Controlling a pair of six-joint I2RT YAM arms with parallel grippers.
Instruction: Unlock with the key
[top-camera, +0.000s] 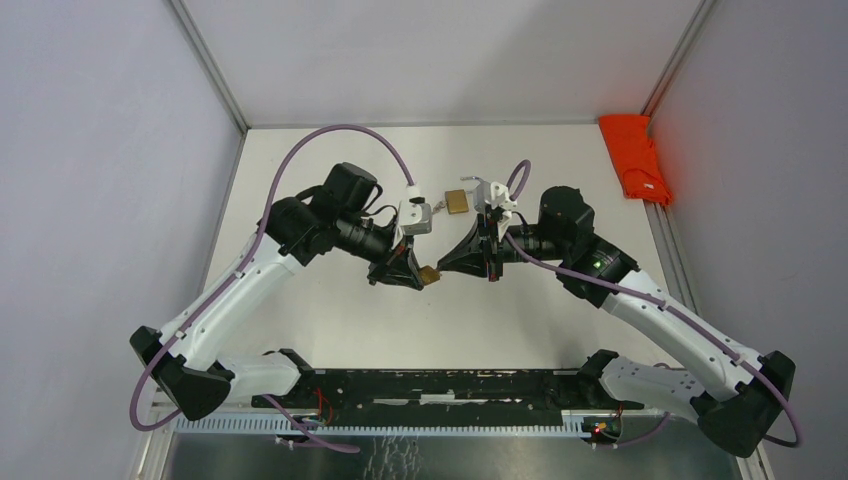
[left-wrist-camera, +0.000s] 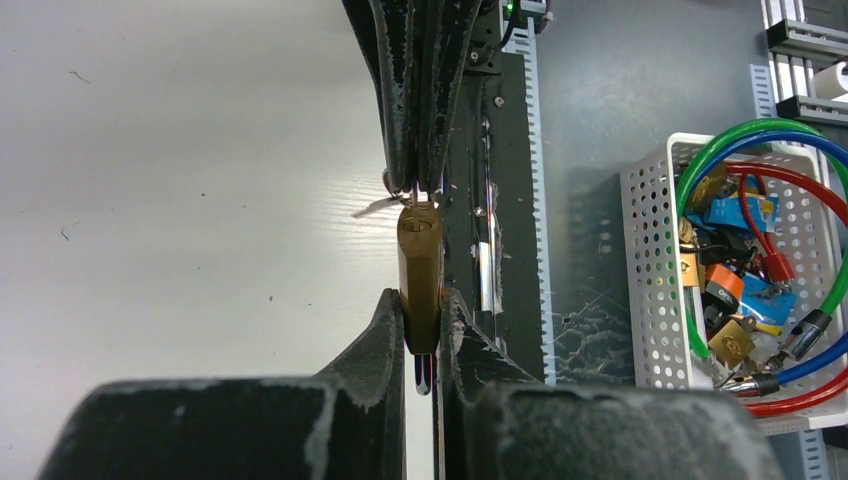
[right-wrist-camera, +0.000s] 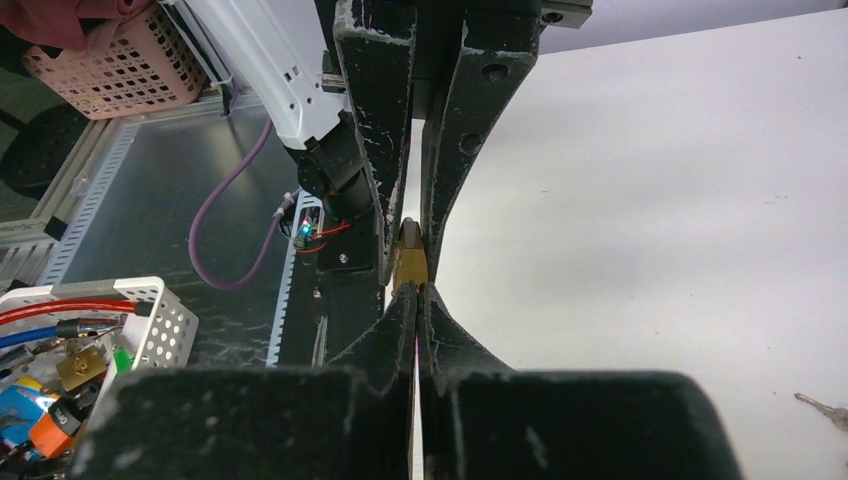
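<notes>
In the left wrist view a brass padlock (left-wrist-camera: 420, 270) is clasped by my left gripper, its shackle pointing back between the fingers. From the far side my right gripper meets the lock's end, its tips shut around a thin bit of shiny metal, the key (left-wrist-camera: 423, 198). Another flat metal piece (left-wrist-camera: 375, 208) sticks out sideways there. How deep the key sits in the lock is hidden. The right wrist view shows the right fingertips (right-wrist-camera: 430, 305) pressed together, with the padlock (right-wrist-camera: 410, 262) just beyond. From above, both grippers face each other over the table.
A second brass padlock (top-camera: 457, 202) lies farther back on the white table (top-camera: 330, 330), with keys (top-camera: 438, 207) beside it. An orange cloth (top-camera: 637, 160) rests at the back right. Off the table's edge stands a white basket (left-wrist-camera: 655, 270) of locks and cables.
</notes>
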